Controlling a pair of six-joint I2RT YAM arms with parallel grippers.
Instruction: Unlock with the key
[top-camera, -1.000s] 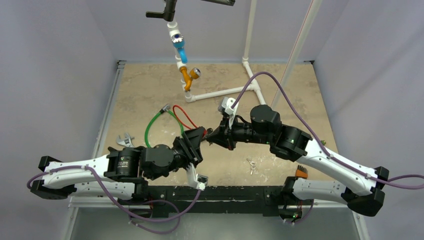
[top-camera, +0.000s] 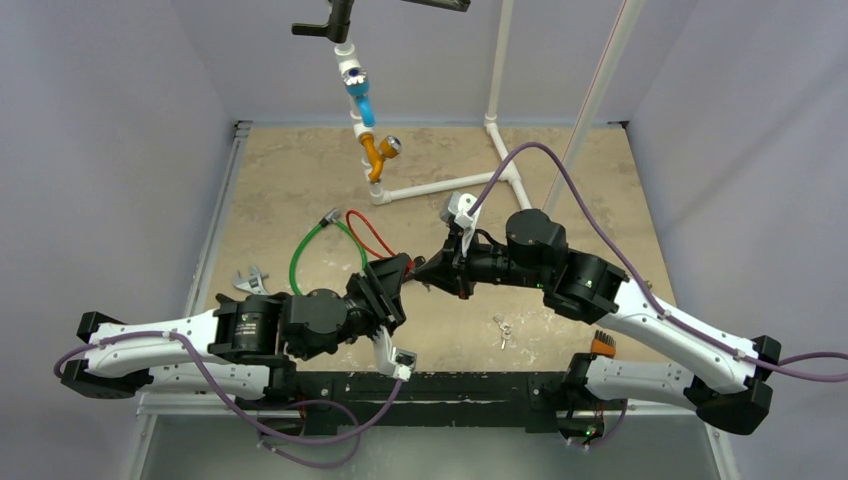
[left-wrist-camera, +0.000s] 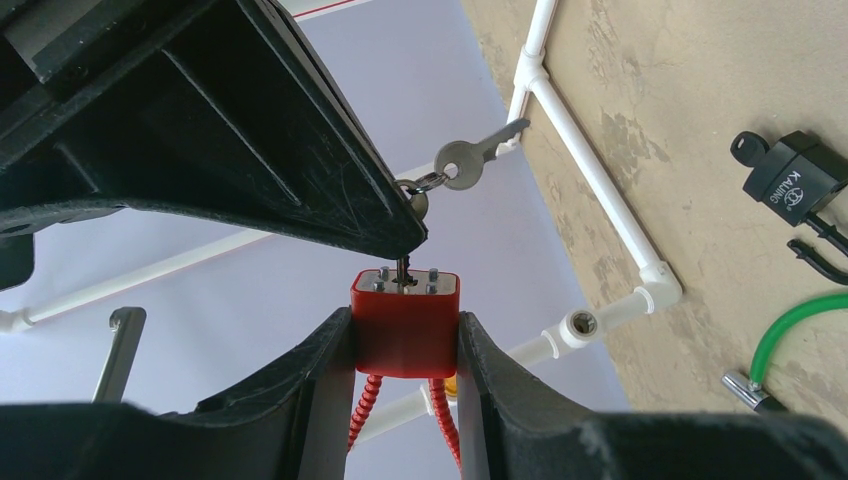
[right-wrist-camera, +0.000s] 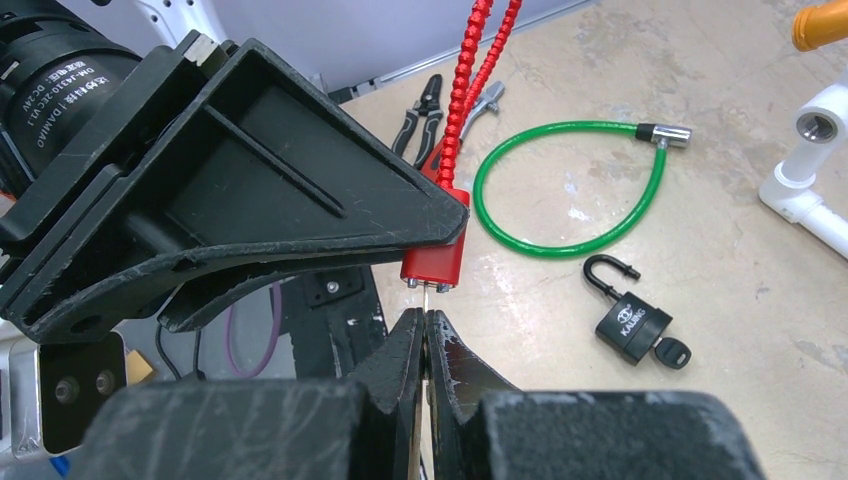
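In the left wrist view, a red lock body (left-wrist-camera: 405, 325) sits between the fingers of my left gripper, which is shut on it. Two red shackle strands (left-wrist-camera: 445, 425) run away from it. My right gripper is shut on a key, largely hidden by its fingers; a thin key shank (left-wrist-camera: 403, 268) shows at the lock's keyhole face. Its tip touches or enters the keyhole; how deep, I cannot tell. A second, silver key (left-wrist-camera: 463, 165) dangles from the ring beside the right finger (left-wrist-camera: 300, 170).
A black padlock (right-wrist-camera: 634, 328) with its own key lies on the table near a green cable lock (right-wrist-camera: 547, 250). Pliers (right-wrist-camera: 420, 118) lie farther off. Loose keys (top-camera: 503, 332) rest at the front. White pipes (top-camera: 440, 187) stand behind.
My right gripper and arm have shifted very slightly to the right over the last second. The left arm and the red lock look still.
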